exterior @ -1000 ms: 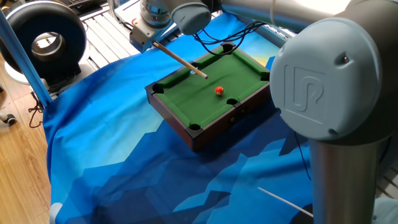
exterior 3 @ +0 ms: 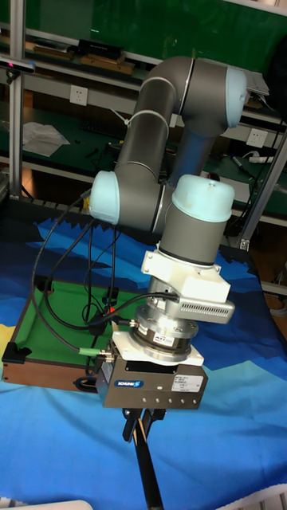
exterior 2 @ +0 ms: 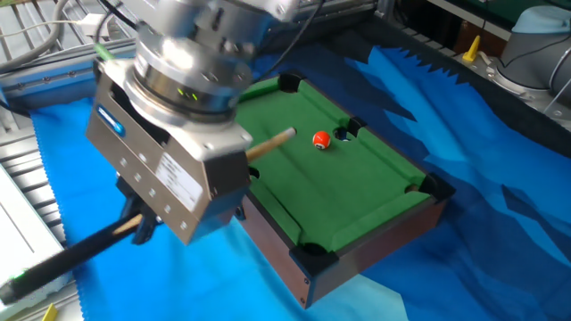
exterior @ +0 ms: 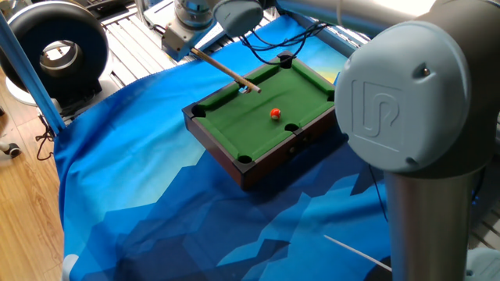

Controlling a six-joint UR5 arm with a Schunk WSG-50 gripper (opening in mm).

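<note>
A small pool table [exterior: 234, 133] with green felt and dark wooden sides lies on the blue cloth. One orange-red ball [exterior 2: 322, 140] rests on its felt, close to a side pocket. My gripper [exterior 3: 143, 421] is shut on a cue stick [exterior 3: 149, 466], gripping it near its dark handle. From there the cue [exterior 2: 271, 144] passes under the gripper body, and its pale tip reaches over the felt. In exterior view 1 the tip points toward the ball [exterior: 275, 114], with a gap between them. The fingers [exterior 2: 145, 228] show only in part.
Loose black cables [exterior: 285, 43] hang from the arm near the pool table's far corner. A thin white rod [exterior: 358, 254] lies on the cloth by the arm's base. Bare cloth [exterior: 125, 172] spreads to the left of the pool table.
In exterior view 1 the cue tip has shifted slightly up, away from the ball, and the arm's wrist has moved a little. The ball and pool table have stayed put.
</note>
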